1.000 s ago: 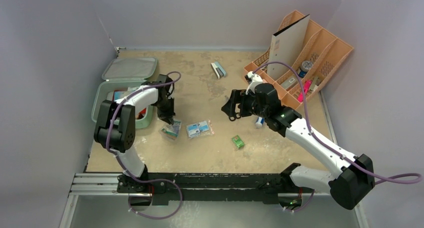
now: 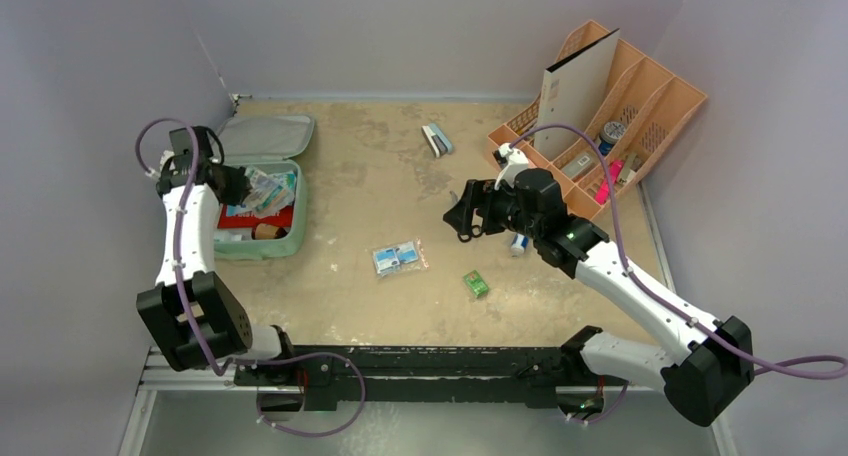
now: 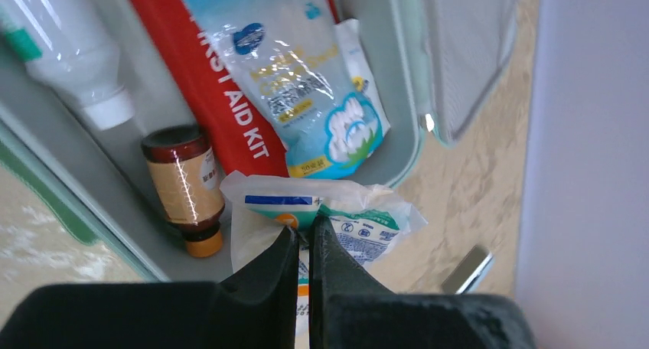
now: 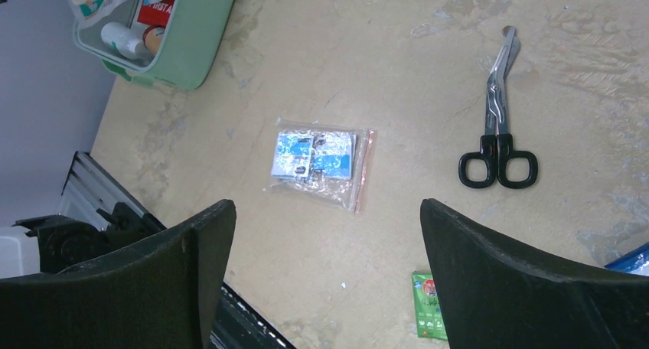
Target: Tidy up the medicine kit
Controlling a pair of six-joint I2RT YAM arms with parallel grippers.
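Note:
My left gripper is shut on a clear plastic packet [image 3: 260, 200] with green and orange print, held above the kit. The open green medicine kit [image 2: 292, 238] holds a red first aid pouch [image 3: 256, 146], a blue-and-white packet [image 3: 287, 73], a brown bottle [image 3: 184, 182] and a white bottle [image 3: 84, 66]. My right gripper stands open and empty over the table. Below it lie a clear bag of blue-white packets [image 4: 314, 165], a green box [image 4: 428, 307] and black-handled scissors [image 4: 497, 131].
An orange divided rack [image 2: 665, 106] with a white binder [image 2: 578, 91] stands at the back right. A stapler [image 2: 437, 140] lies at the back. A blue-and-white item [image 2: 518, 244] rests near the right gripper. The table's middle is largely clear.
My left gripper has carried the packet leftward and back, from over the table beside the clear bag to above the kit. The right arm has barely moved.

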